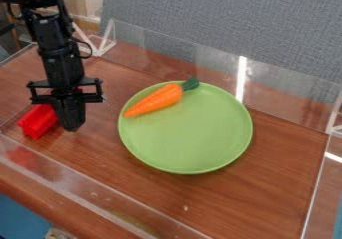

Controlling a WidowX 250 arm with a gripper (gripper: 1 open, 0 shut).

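My black gripper [60, 111] is low on the wooden table at the left, shut on a red object [36, 122] that lies beside and partly behind its fingers. To the right, a green plate [185, 143] holds an orange carrot with green leaves [152, 102] on its upper left part, apart from the gripper.
A clear low barrier [267, 103] edges the table at the back, and more clear edging runs along the front left and right. The table's right and lower middle [254, 193] are bare. A grey wall rises behind.
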